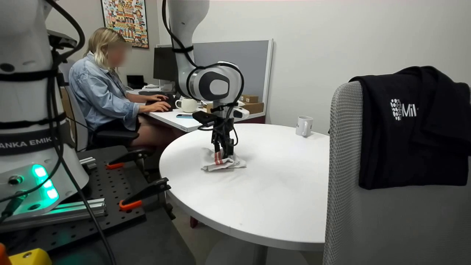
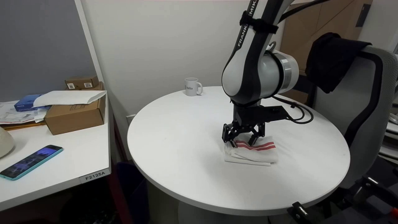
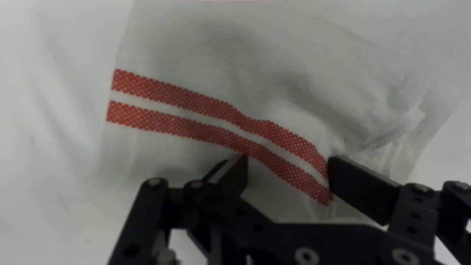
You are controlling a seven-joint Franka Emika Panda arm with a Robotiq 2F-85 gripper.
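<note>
A white cloth with two red stripes [image 2: 257, 153] lies folded on the round white table [image 2: 175, 142]. My gripper [image 2: 241, 144] points down onto it, its fingertips at the cloth's surface. In the wrist view the gripper is part open, and the striped cloth [image 3: 185, 106] runs between its fingers, bulging up near the right finger [image 3: 362, 187]. Whether the fingers pinch the fabric does not show. From the side, the gripper [image 1: 223, 155] hides part of the cloth [image 1: 212, 164].
A white mug [image 2: 192, 87] stands near the table's far edge. A grey chair [image 1: 349, 176] with a black shirt [image 1: 415, 132] is close to the table. At a neighbouring desk [image 1: 185, 124] a person [image 1: 103, 88] sits. Much of the tabletop around the cloth is bare.
</note>
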